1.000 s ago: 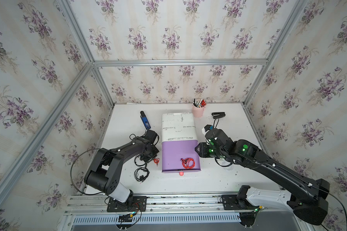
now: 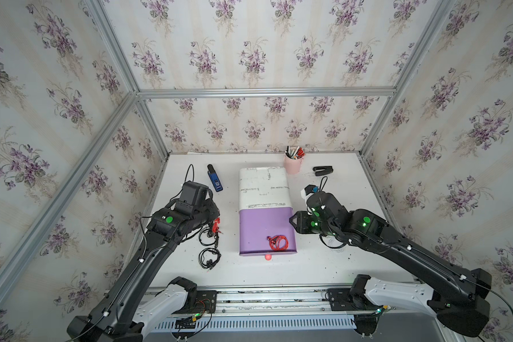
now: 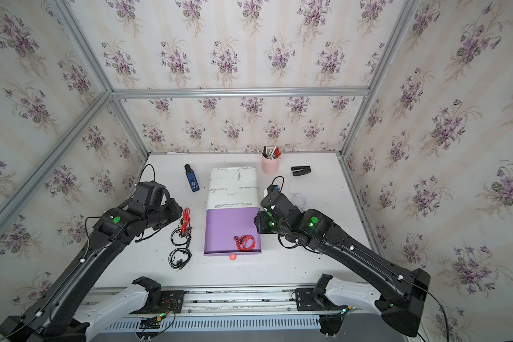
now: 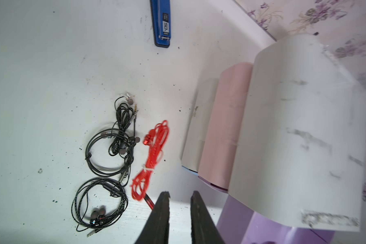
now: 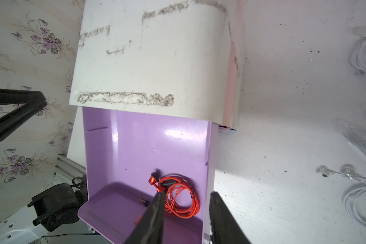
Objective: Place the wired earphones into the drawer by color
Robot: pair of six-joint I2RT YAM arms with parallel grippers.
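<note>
My left gripper stands open, and nothing shows between its fingertips. Just beyond them is a blurred bundle of red earphones point(image 4: 153, 152); I cannot tell whether it touches the table. A dark and red cord end lies near the left finger. Several coiled black earphones point(image 4: 122, 138) lie to the left of it. The purple drawer point(image 5: 150, 134) is pulled out, with another coil of red earphones point(image 5: 179, 195) inside. My right gripper is open and empty above the drawer's right side. White earphones point(image 5: 364, 203) lie right of the cabinet.
The white-topped cabinet point(image 2: 265, 187) takes the table's middle. Behind stand a blue stapler point(image 2: 215, 177), a pink pen cup point(image 2: 293, 164) and a black stapler point(image 2: 323, 170). Free table lies along the front edge.
My left gripper has risen and swung left and back. The right arm has barely moved.
</note>
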